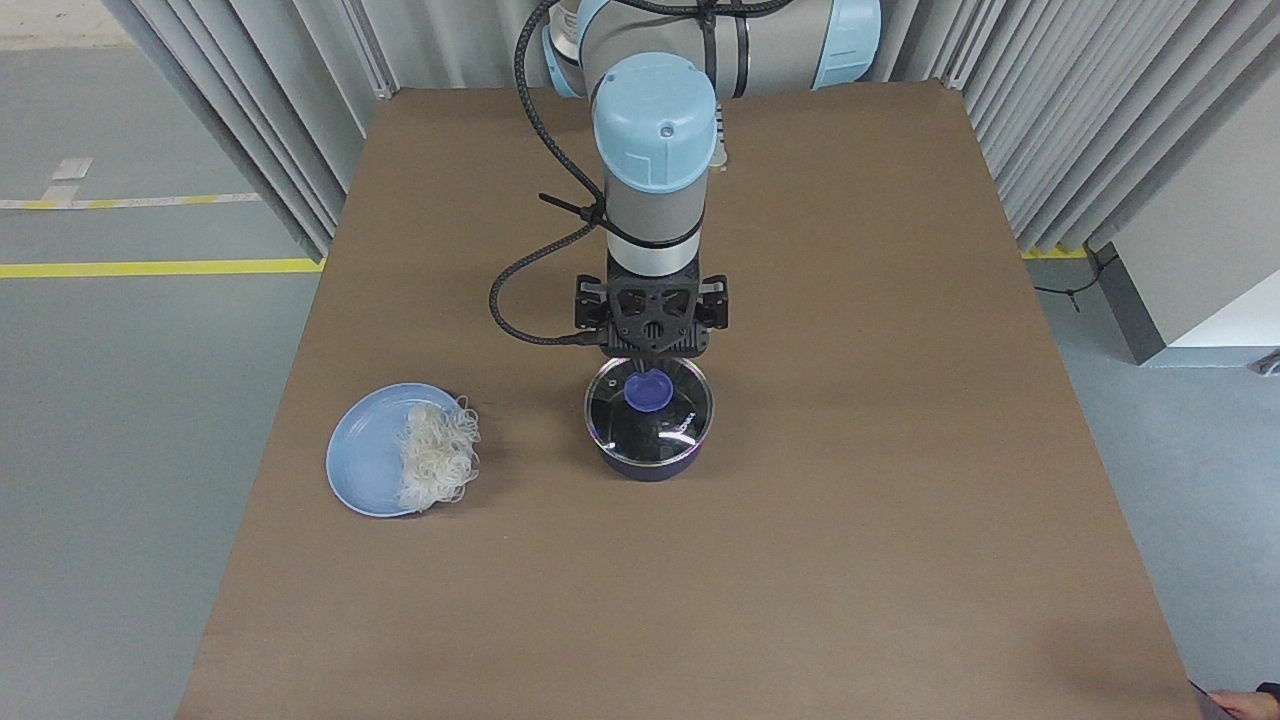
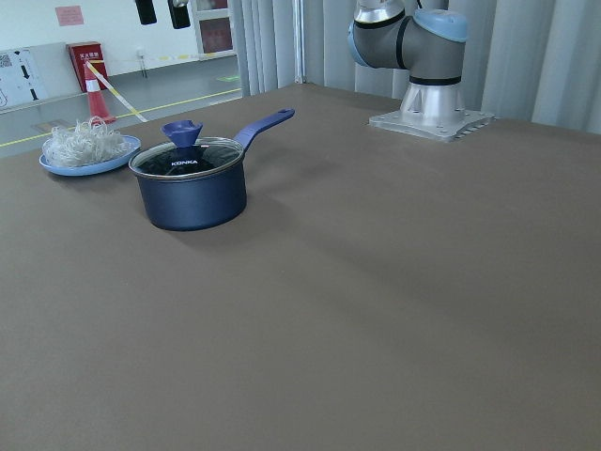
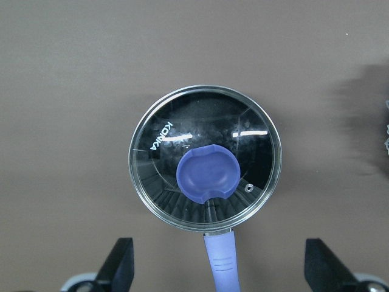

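Note:
A dark blue saucepan [image 2: 192,202] stands on the table with its glass lid [image 1: 648,432] on; the lid has a blue knob [image 3: 208,173] and the pan a long handle [image 3: 222,261]. My gripper is open above the pan, its two black fingertips either side of the handle in the wrist view, nothing between them at their height. In the left view its fingertips [image 2: 178,14] hang high over the pan at the top edge. In the front view the wrist housing hides the handle.
A blue plate [image 1: 366,456] with white noodles [image 1: 437,462] lies left of the pan in the front view. The rest of the brown table [image 1: 840,540] is clear. A person's hand [image 1: 1242,703] shows at the bottom right edge.

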